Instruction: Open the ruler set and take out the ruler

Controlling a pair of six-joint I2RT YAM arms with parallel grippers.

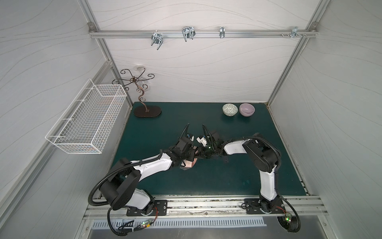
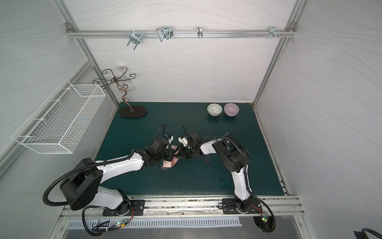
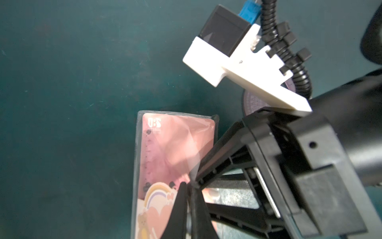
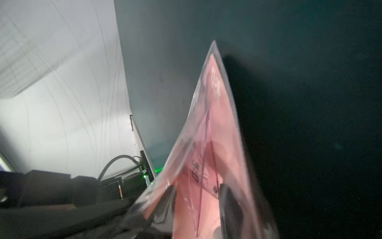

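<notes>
The pink ruler set pouch point(image 3: 159, 207) stands above the table between the grippers, low centre in both top views. My left gripper is shut at its right side in the left wrist view; whether any film lies between the fingertips is unclear. In the right wrist view the pouch gapes open, with transparent pink rulers point(image 4: 205, 171) inside. My right gripper has its fingertips apart at the pouch's mouth, behind or within the clear film, with nothing clearly pinched.
A patterned bowl point(image 1: 229, 109) and a lilac bowl point(image 1: 246, 109) sit at the back right. A metal stand point(image 1: 147, 111) is at the back left, a wire basket point(image 1: 87, 119) hangs on the left wall. The table's front and sides are clear but for a see-through purple ruler piece just right of the pouch, by my right gripper.
</notes>
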